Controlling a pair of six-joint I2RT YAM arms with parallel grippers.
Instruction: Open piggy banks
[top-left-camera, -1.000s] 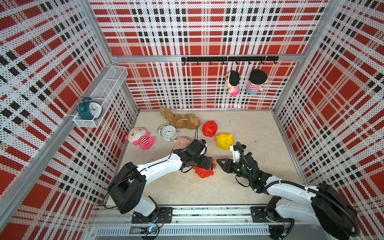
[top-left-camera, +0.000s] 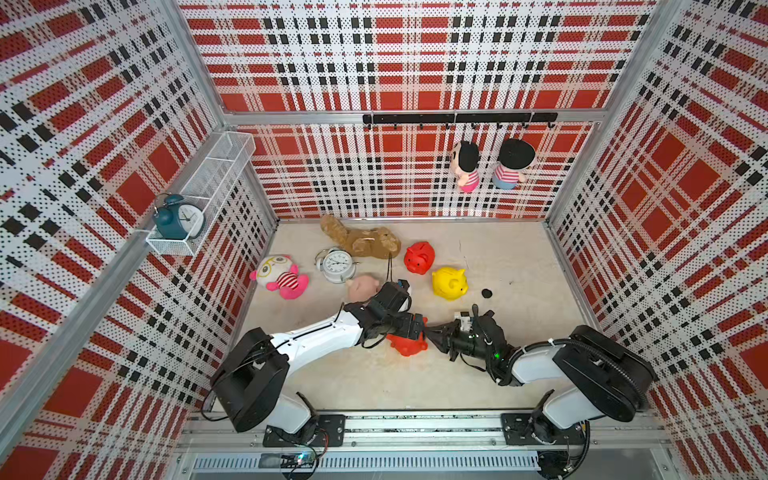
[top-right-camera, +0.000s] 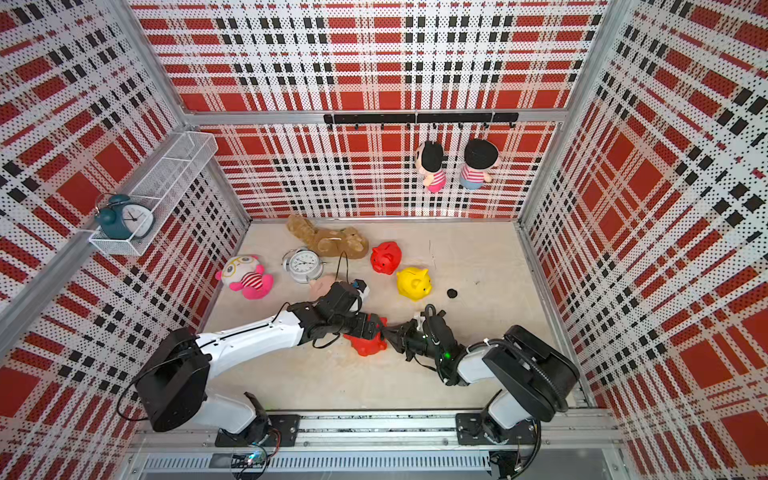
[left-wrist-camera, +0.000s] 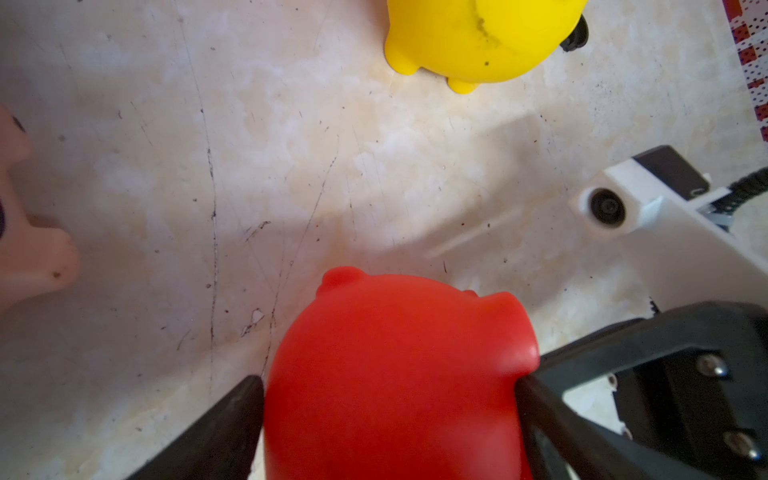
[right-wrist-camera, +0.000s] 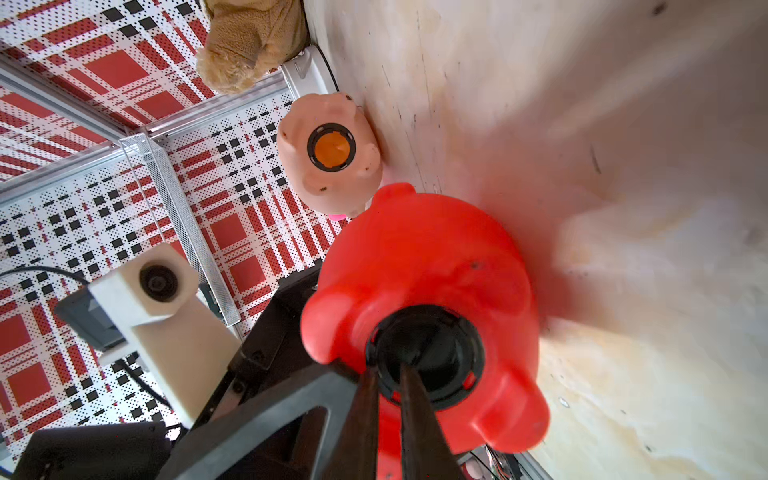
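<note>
A red piggy bank (top-left-camera: 406, 345) lies tipped under my left gripper (top-left-camera: 408, 324), its underside with a black plug (right-wrist-camera: 424, 352) facing right. In the left wrist view my left gripper's fingers flank its body (left-wrist-camera: 392, 376); contact is unclear. My right gripper has its narrowly spaced fingertips at the plug's lower edge. A pink piggy bank (right-wrist-camera: 328, 184) with an orange-centred bottom opening lies behind; a yellow one (top-left-camera: 449, 283) and another red one (top-left-camera: 419, 257) stand at the back.
An alarm clock (top-left-camera: 336, 265), a brown plush (top-left-camera: 372, 244) and a pink plush (top-left-camera: 284, 280) crowd the back left. A small black disc (top-left-camera: 486, 293) lies right of the yellow bank. The floor is clear at right and front.
My right gripper has moved left, up to the red piggy bank's underside, and its arm has shifted with it. My left gripper has barely moved.
</note>
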